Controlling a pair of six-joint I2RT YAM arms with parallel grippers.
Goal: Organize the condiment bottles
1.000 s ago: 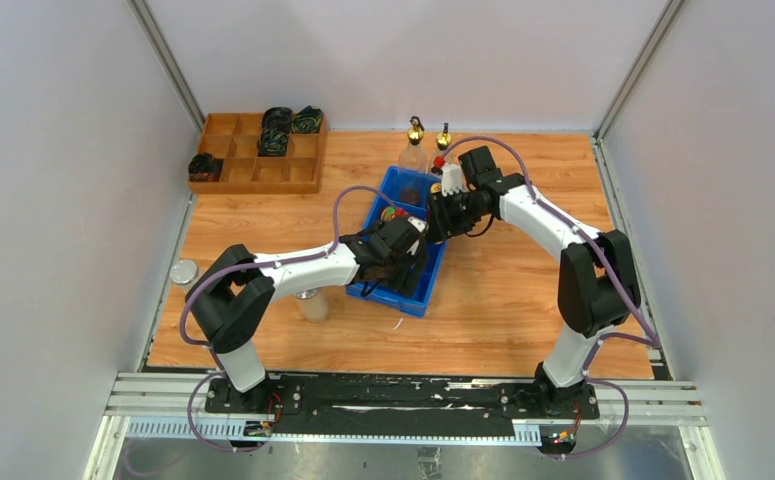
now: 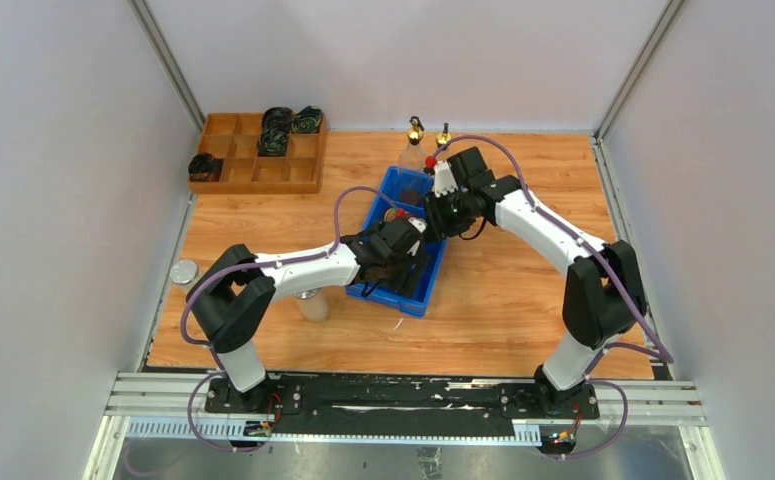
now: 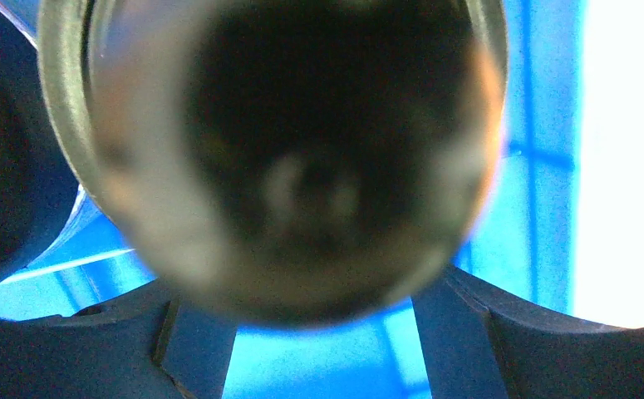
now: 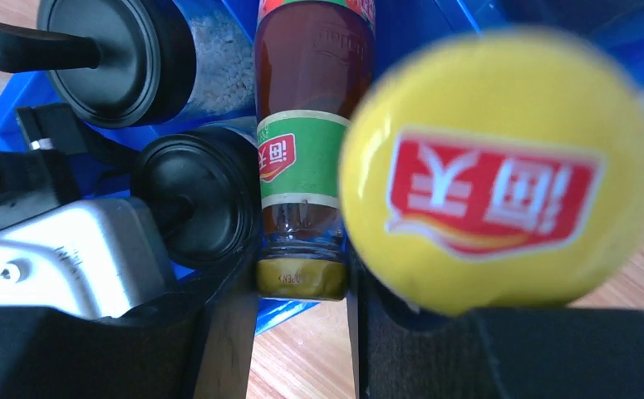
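Observation:
In the top view, my left gripper [image 2: 408, 275] is over the blue bin [image 2: 424, 308]. A big, blurred, dark-centred round object [image 3: 302, 287] fills much of the left wrist view, between and above the finger tips; whether they grip it is unclear. My right gripper has a finger on each side of the gold cap of a brown sauce bottle [image 4: 314, 71] with a green label. That bottle lies in the bin; whether the fingers press on its cap cannot be made out. A yellow cap [image 4: 501, 170] with a red label looms close by on the right.
Black-lidded jars [image 4: 110, 62] stand in the bin beside the bottle. Glass bottles with gold tops [image 2: 415, 135] stand at the bin's far end. Two jars [image 2: 312, 305] are on the table at left. A wooden tray [image 2: 233, 187] sits at the back left.
My right gripper has shifted slightly left and down over the bin in the top view. The left arm looks unmoved.

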